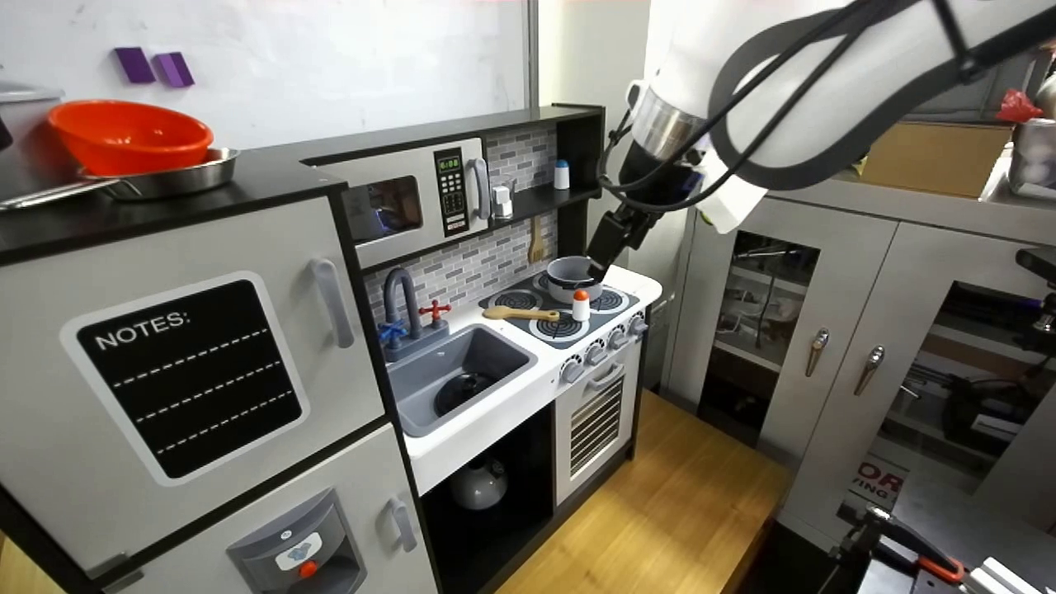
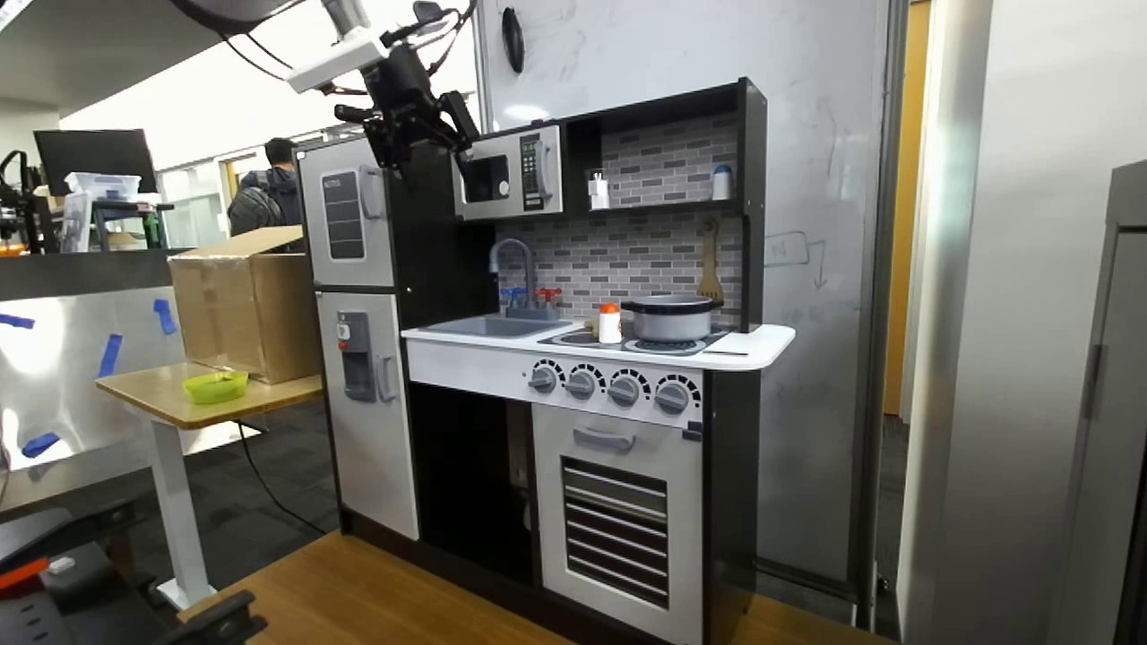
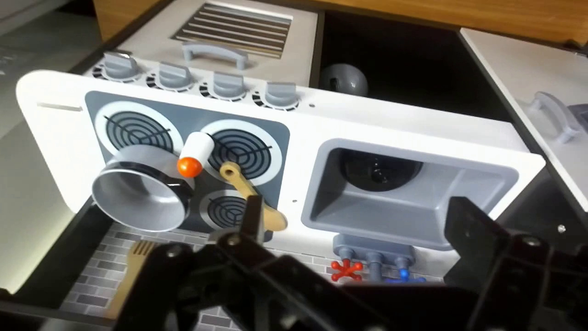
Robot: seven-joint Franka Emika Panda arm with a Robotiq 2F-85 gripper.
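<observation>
My gripper (image 2: 425, 145) hangs in the air above the toy kitchen, open and with nothing between its fingers. In the wrist view its two dark fingers (image 3: 468, 226) spread wide, with the counter lying beyond them. A grey pot (image 3: 140, 193) sits on the stove, beside a white shaker with an orange top (image 3: 196, 154). On the burners and counter lies a wooden spoon (image 3: 251, 193). The grey sink (image 3: 468, 182) has a black round item (image 3: 380, 170) in it. A wooden fork-ended utensil (image 2: 710, 263) hangs against the tiled back wall.
A grey kettle (image 1: 479, 484) stands in the open space under the sink. The upper shelf bears a blue-topped shaker (image 1: 561, 175); the microwave (image 1: 421, 203) juts out beside it. An orange bowl (image 1: 129, 134) and a metal pan (image 1: 188, 178) rest on top.
</observation>
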